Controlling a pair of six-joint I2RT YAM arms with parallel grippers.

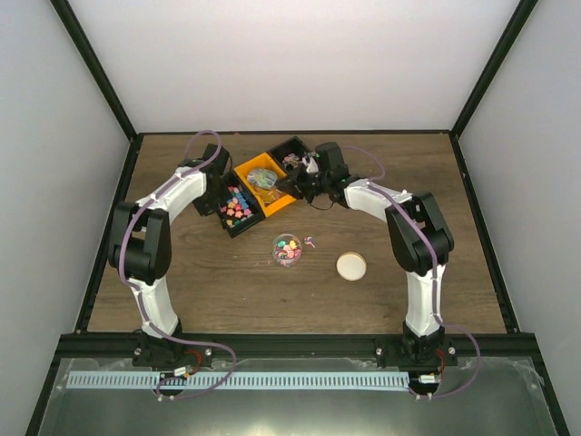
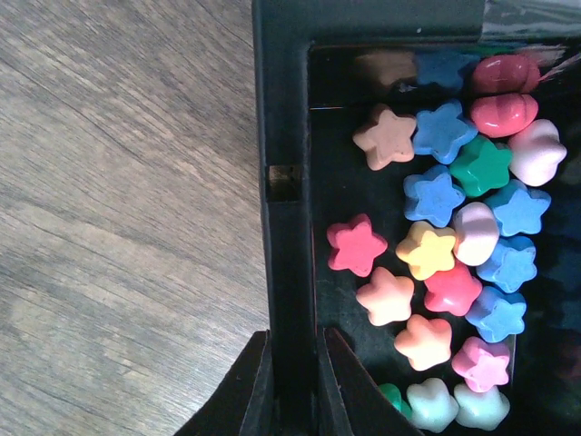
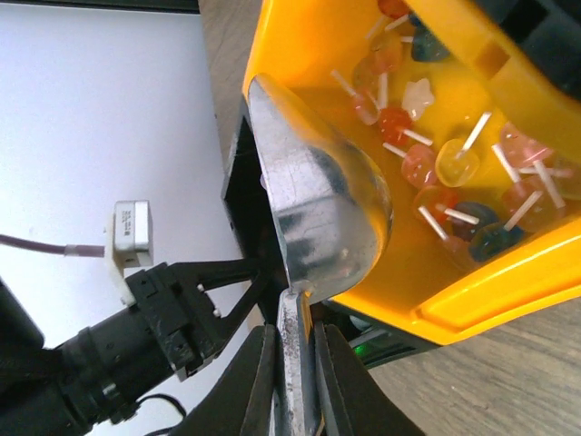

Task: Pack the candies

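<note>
My left gripper is shut on the rim of the black bin (image 2: 289, 245), which holds star-shaped and other candies (image 2: 427, 250). A metal scoop (image 3: 318, 209) has its handle between the fingers of my right gripper, which is shut on it. The scoop's bowl is tilted over the yellow bin (image 3: 495, 277); what lies inside the bowl is hard to tell. Lollipops (image 3: 454, 163) and a pale star candy (image 3: 418, 98) lie in that yellow bin. A clear round jar (image 1: 287, 250) on the table holds mixed candies.
One lollipop (image 1: 310, 242) lies beside the jar, and a round pale lid (image 1: 351, 266) rests to its right. Another black bin (image 1: 289, 148) stands behind the yellow one. The front and right of the table are clear.
</note>
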